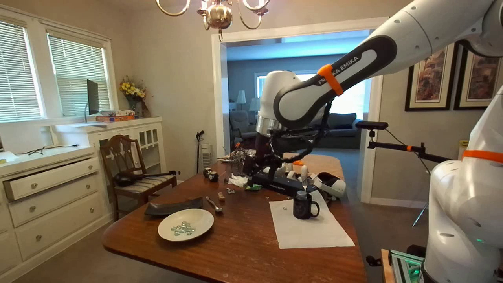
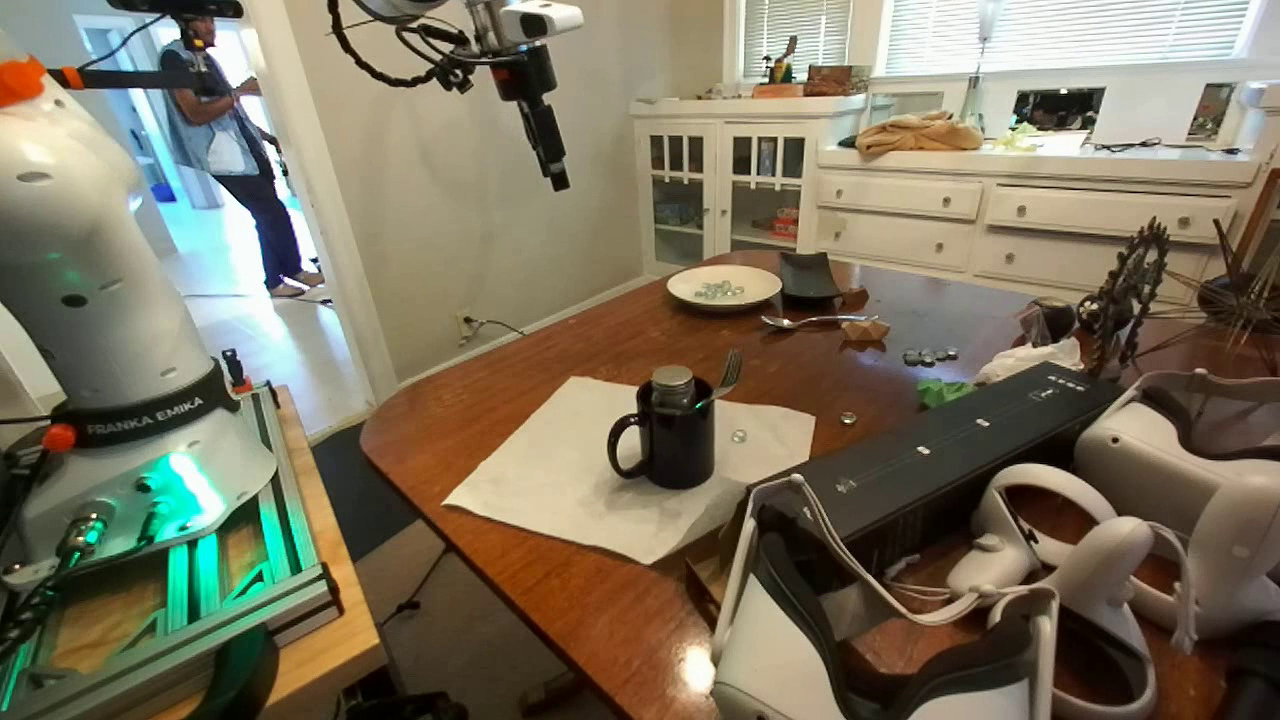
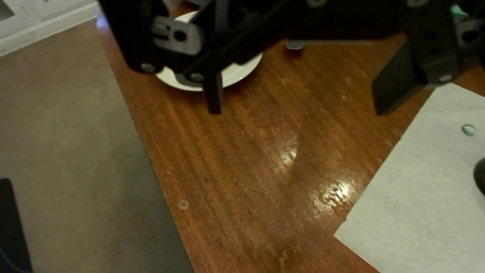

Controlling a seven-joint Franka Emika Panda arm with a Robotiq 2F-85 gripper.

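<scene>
My gripper is open, its two dark fingertips (image 3: 213,98) wide apart with nothing between them. In exterior view 2 the gripper (image 2: 555,178) hangs high above the table. A white plate (image 1: 202,229) bears several clear glass beads; in the wrist view the plate (image 3: 238,72) is partly hidden behind one finger. A dark mug (image 2: 680,450) stands upright on a white paper sheet (image 2: 546,450), with a lidded jar (image 2: 673,384) and a fork (image 2: 728,374) in it. One loose bead (image 3: 468,129) lies on the sheet.
Behind the plate are a black dish (image 2: 810,276) and a spoon (image 2: 810,320). A long black box (image 2: 924,444) and white headsets (image 2: 780,624) crowd one side of the table. Bare wood (image 1: 235,250) lies between plate and sheet.
</scene>
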